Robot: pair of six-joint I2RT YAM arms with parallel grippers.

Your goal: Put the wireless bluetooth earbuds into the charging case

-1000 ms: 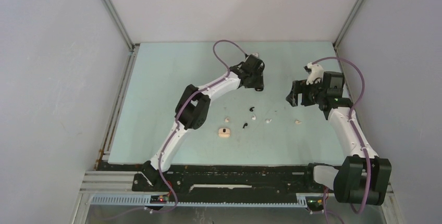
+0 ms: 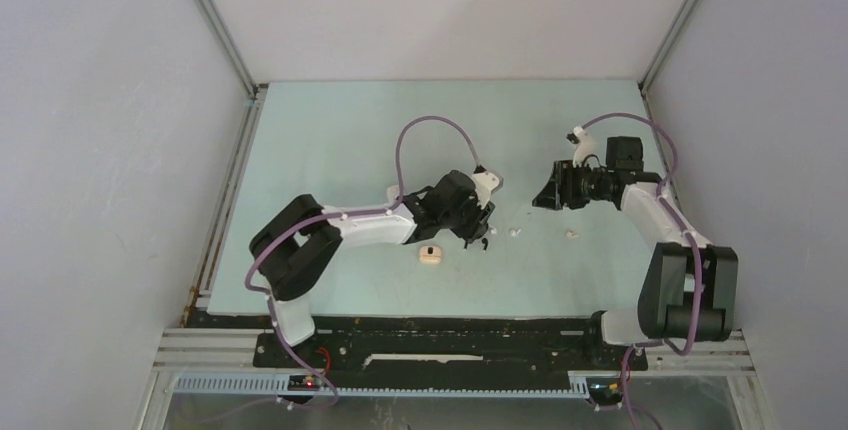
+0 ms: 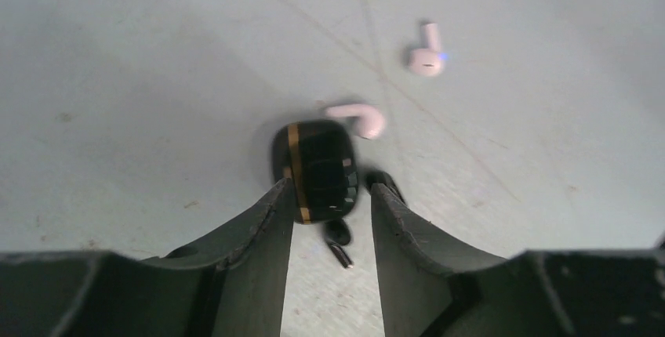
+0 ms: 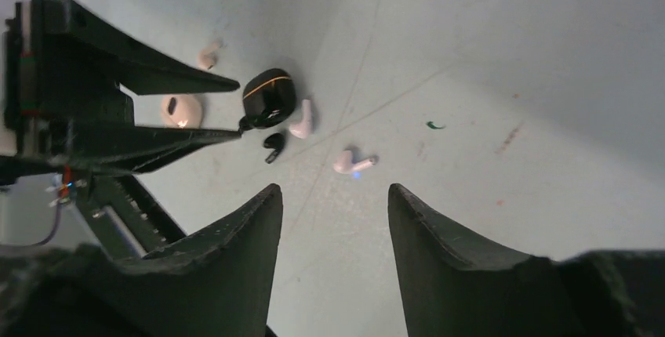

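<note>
The black charging case (image 3: 317, 168) is at the tips of my left gripper, which is shut on it low over the table. Two black earbuds lie beside the case: one earbud (image 3: 338, 233) at its lower edge, the other earbud (image 3: 384, 182) just behind my right-hand fingertip. A white earbud (image 3: 368, 121) lies close above the case, and a second white earbud (image 3: 427, 61) with a blue light lies farther off. My right gripper hangs open over bare table, with nothing between its fingers.
A pale pink case (image 2: 430, 255) rests on the table left of the black case. Farther right lies a small pale earbud (image 2: 571, 235). Another pale earbud (image 4: 208, 56) sits near my left fingers. The table's back half (image 2: 350, 125) is mostly clear.
My left gripper has brought the black case from the back of the table forward to the loose earbuds. The right arm has shifted slightly left, its gripper narrowing.
</note>
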